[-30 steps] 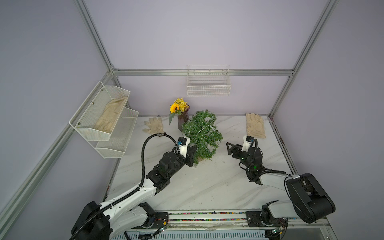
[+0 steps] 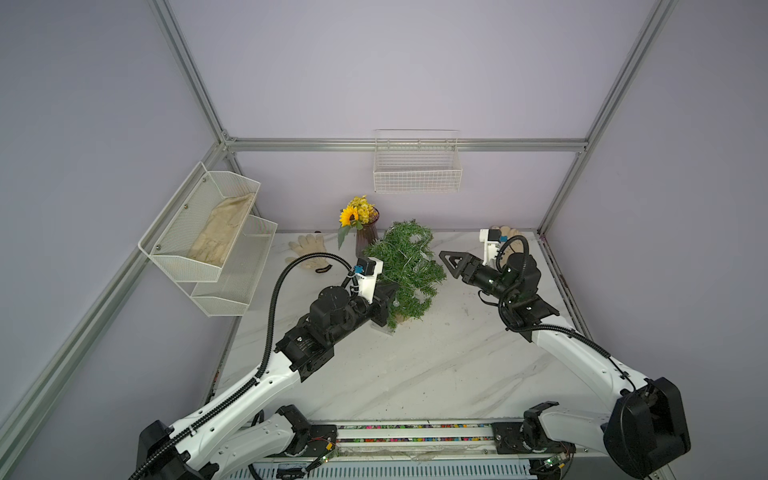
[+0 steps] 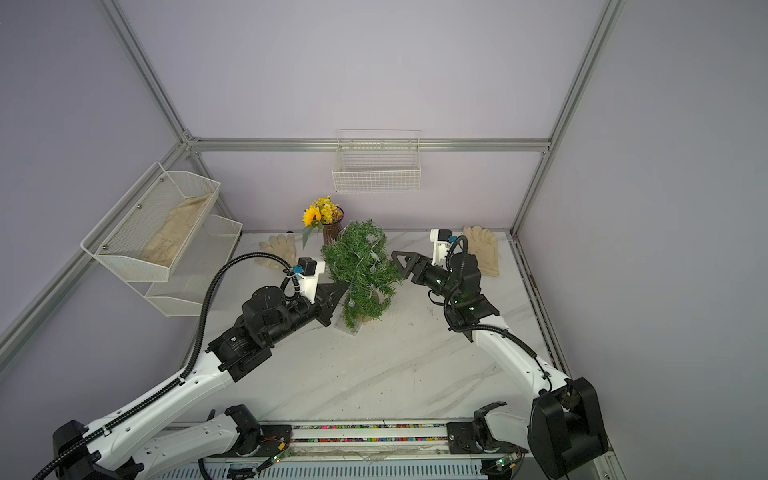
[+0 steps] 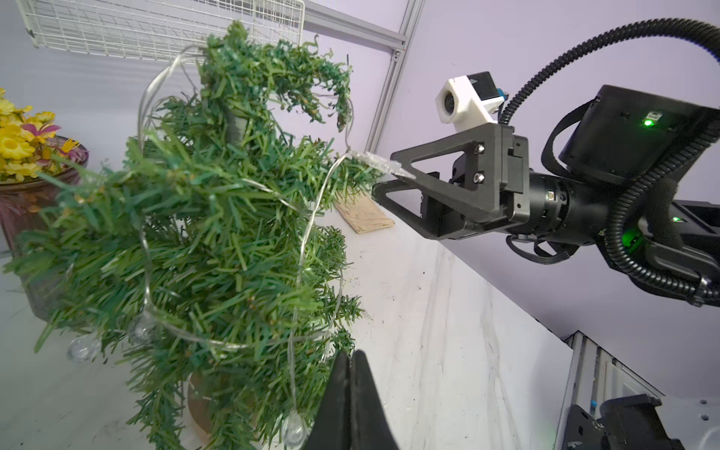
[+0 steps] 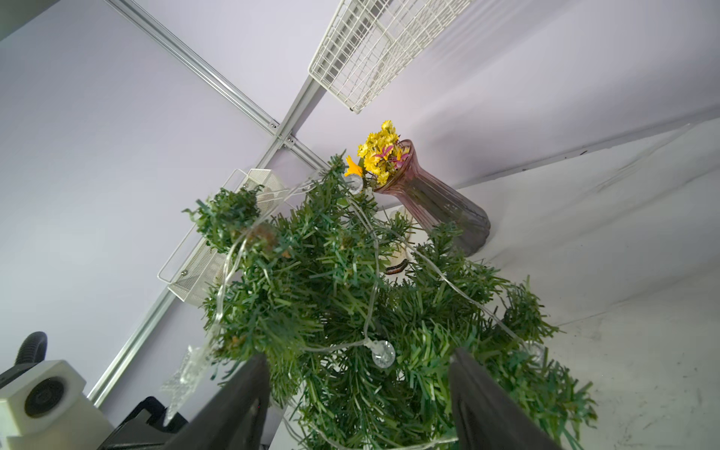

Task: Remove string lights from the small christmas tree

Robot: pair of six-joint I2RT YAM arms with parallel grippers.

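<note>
The small green Christmas tree (image 3: 361,260) stands mid-table, with the clear string-light wire (image 4: 313,213) draped across its branches. A round bulb (image 5: 382,354) shows among the needles in the right wrist view, and another bulb (image 4: 294,429) hangs low in the left wrist view. My left gripper is shut at the tree's front left side, nothing between its fingers; the low bulb and wire lie outside them. My right gripper is open to the right of the tree, facing its branches. A clear star-shaped end (image 5: 187,375) dangles by the tree top.
A vase with yellow flowers (image 2: 365,238) stands just behind the tree at left. Gloves lie at both back sides, the right glove (image 3: 482,252) behind my right arm. A wire basket (image 2: 417,169) hangs on the back wall. The front table (image 2: 416,384) is clear.
My right arm has risen and moved toward the back and slightly left, closer to the tree. My left arm has lifted and shifted slightly toward the front, its gripper still by the tree.
</note>
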